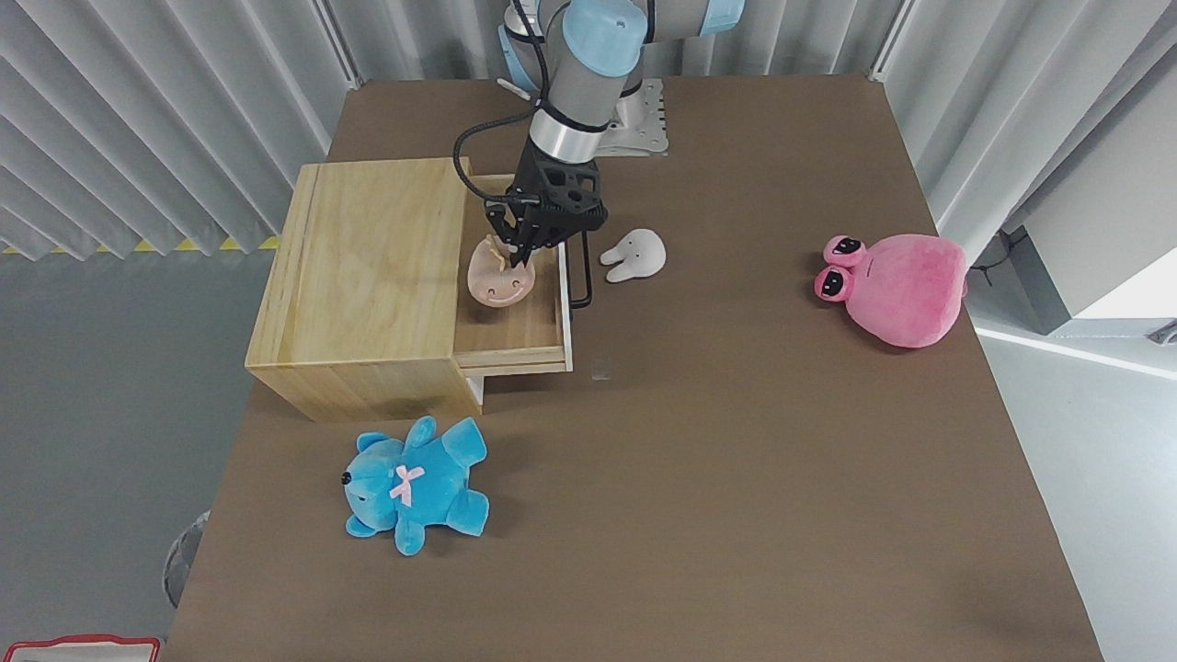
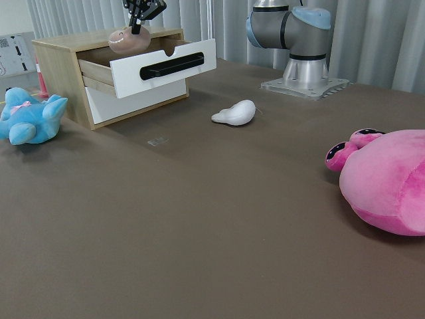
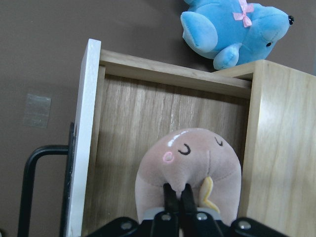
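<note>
My gripper is shut on a pale pink plush (image 3: 170,158) with a smiling face and a yellow tuft, holding it over the open drawer (image 3: 121,123) of a wooden cabinet (image 1: 355,265). In the front view the plush (image 1: 498,281) appears within the drawer's outline. In the left view the plush (image 2: 129,41) is raised near the top of the drawer front (image 2: 164,87), partly above it; whether it touches the drawer floor is hidden.
A blue bear (image 1: 425,496) lies in front of the cabinet. A small white toy (image 1: 640,254) lies right of the drawer handle. A pink plush (image 1: 899,292) sits at the right edge. The middle and front right of the table are clear.
</note>
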